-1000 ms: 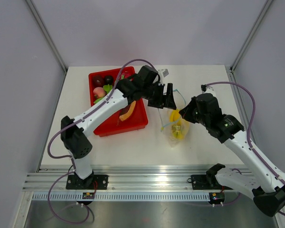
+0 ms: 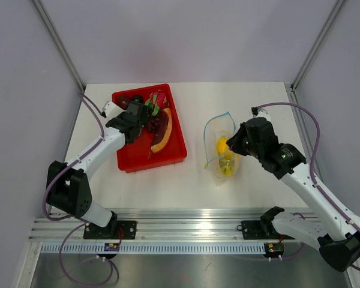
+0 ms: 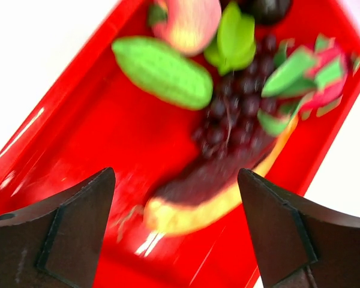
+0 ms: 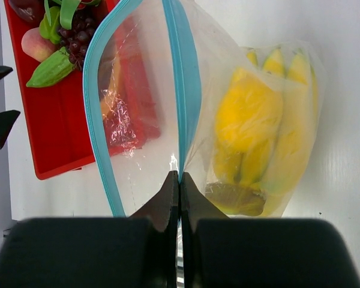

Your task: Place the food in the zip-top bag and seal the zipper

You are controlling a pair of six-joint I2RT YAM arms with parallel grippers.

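A clear zip top bag [image 2: 211,129] with a blue zipper [image 4: 189,78] stands with its mouth spread, yellow food [image 4: 249,114] and bananas [image 4: 294,120] inside. My right gripper is shut on the bag's edge at the zipper. Over the red tray [image 3: 138,135] hangs my left gripper, open with nothing between its fingers. Below it lie a green cucumber-like vegetable [image 3: 162,73], dark grapes [image 3: 231,111], a peach [image 3: 189,24], a green pepper [image 3: 233,39], a pink dragon fruit [image 3: 324,78] and a long brown-and-orange piece [image 3: 192,210].
The red tray's walls [image 2: 180,157] rise around the food. Two dark, round pieces of food lie in its far left corner. White table is clear between tray and bag, and in front of both.
My left arm has swung from beside the bag's mouth leftward to above the tray's left half. The right arm stays in place; the bag's mouth edge has shifted slightly.
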